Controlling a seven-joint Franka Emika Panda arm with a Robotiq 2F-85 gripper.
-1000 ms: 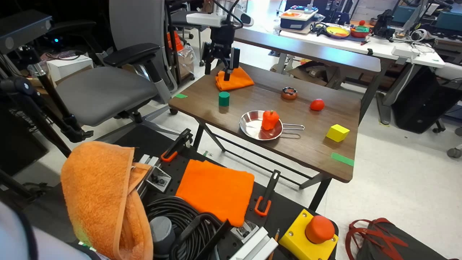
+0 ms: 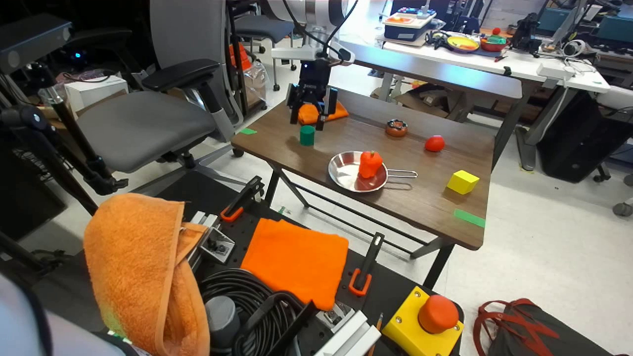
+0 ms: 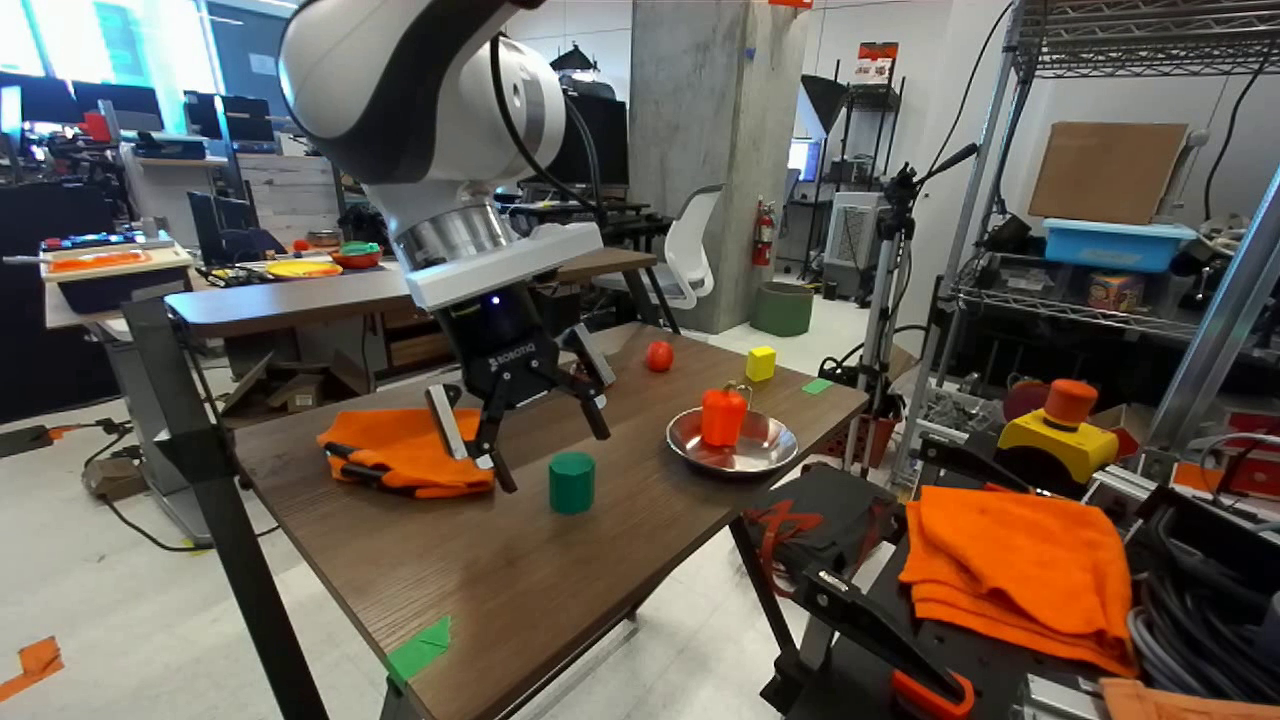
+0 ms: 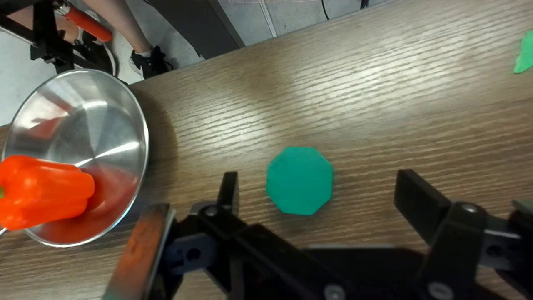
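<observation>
A green block point(image 4: 300, 180) with an eight-sided top stands on the brown table, between the finger lines of my gripper in the wrist view. The gripper is open and empty, its fingers spread wide. In exterior view 2 the gripper point(image 3: 552, 454) hangs above the table, slightly behind the green block point(image 3: 572, 482), apart from it. A shiny metal pan point(image 2: 342, 170) holds an orange-red pepper point(image 2: 371, 164). Further along the table are a red tomato point(image 2: 434, 143) and a yellow block point(image 2: 463, 182).
An orange cloth point(image 3: 402, 446) lies on the table behind the gripper. A small brown round object point(image 2: 396, 127) sits near the table's middle. Bare tabletop surrounds the green block, and the table's edge runs close beside the pan.
In exterior view 1 the arm has come lower and a little to the right, closer to the green block. The objects on the table have stayed in place.
</observation>
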